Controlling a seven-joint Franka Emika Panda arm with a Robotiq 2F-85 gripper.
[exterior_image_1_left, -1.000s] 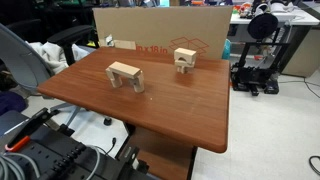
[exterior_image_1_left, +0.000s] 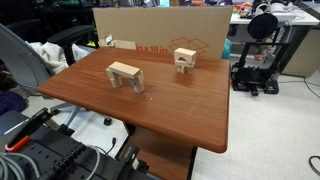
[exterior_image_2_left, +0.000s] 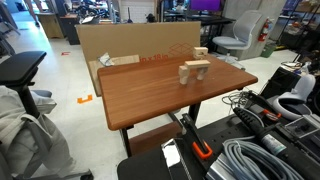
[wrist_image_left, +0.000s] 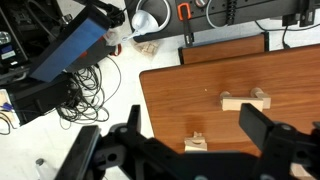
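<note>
In exterior view 1, a long wooden block (exterior_image_1_left: 125, 70) lies across two upright supports, like a small bridge, on the left part of the brown table. A smaller stack of pale wooden blocks (exterior_image_1_left: 185, 58) stands farther back and to the right. From above, the wrist view shows the bridge's top block (wrist_image_left: 245, 102) and the other stack (wrist_image_left: 195, 144). My gripper is high over the table, its dark fingers spread wide with no object between them. Neither exterior view shows the gripper.
A cardboard panel (exterior_image_1_left: 160, 30) stands upright along the table's back edge. Cables (exterior_image_2_left: 252, 160) and equipment crowd the area beside the table. An office chair (exterior_image_2_left: 235, 30) stands behind. Much of the tabletop is bare, especially its front right in exterior view 1.
</note>
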